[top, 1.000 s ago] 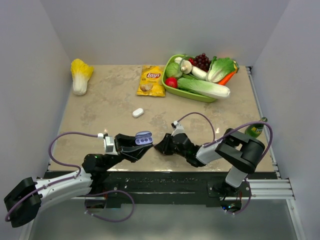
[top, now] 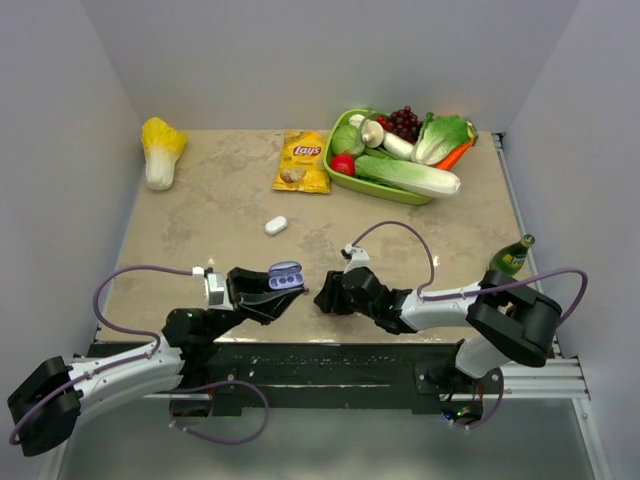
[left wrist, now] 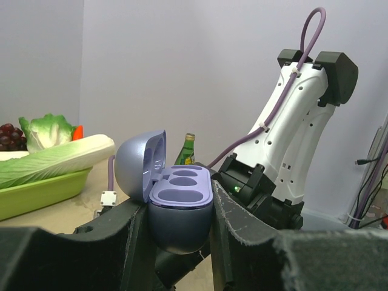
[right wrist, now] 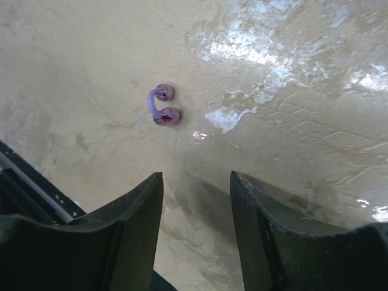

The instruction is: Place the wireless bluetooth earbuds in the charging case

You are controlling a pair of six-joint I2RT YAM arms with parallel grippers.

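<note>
My left gripper is shut on the lilac charging case, held raised with its lid open; the left wrist view shows the case upright between the fingers, its compartments looking empty. My right gripper points down low over the table to the right of the case. In the right wrist view its fingers stand apart with nothing between them, and a small purple earbud piece, two rounded ends joined by a curved band, lies on the table just beyond the fingertips.
A white oval item lies mid-table. At the back are a chips bag, a green vegetable basket and a cabbage. A bottle stands at the right. The middle-left table is clear.
My right gripper closed without catching the small purple earbud piece on the table, and its fingers are now apart again. My right arm has shifted to the right, its upper links lowering and swinging outward, and the gripper has moved slightly right. The left arm and case are unmoved.
</note>
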